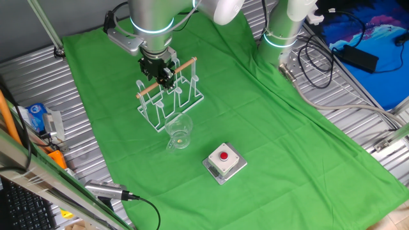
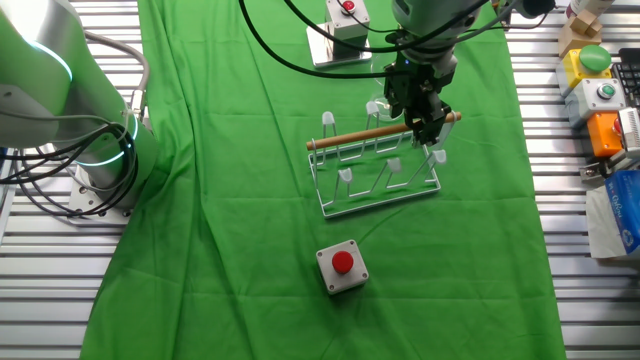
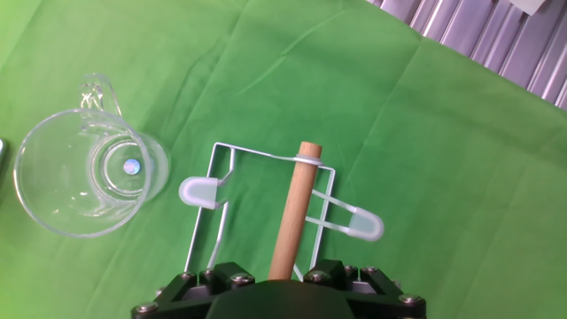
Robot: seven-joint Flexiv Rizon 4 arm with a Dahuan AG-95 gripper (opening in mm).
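Note:
A white wire rack [image 1: 148, 116] with a wooden bar [image 1: 186, 66] along its top stands on the green cloth. My gripper [image 1: 167, 83] points down at the bar, close to or touching it. The wrist view shows the black fingers [image 3: 237, 276] at the bottom edge, with the bar [image 3: 295, 213] running in between them; whether they press on it cannot be made out. A clear glass mug [image 3: 84, 177] stands upright beside the rack, mouth up and apart from the gripper. In exterior view 2, the arm and cables mostly hide the mug.
A red-button box [image 1: 223, 156] sits on a metal plate past the mug. Another red-button box [image 2: 342, 266] lies on the rack's other side. Black cables [image 2: 330, 73] hang from the arm. Green cloth [image 1: 281, 179] lies clear toward the front right.

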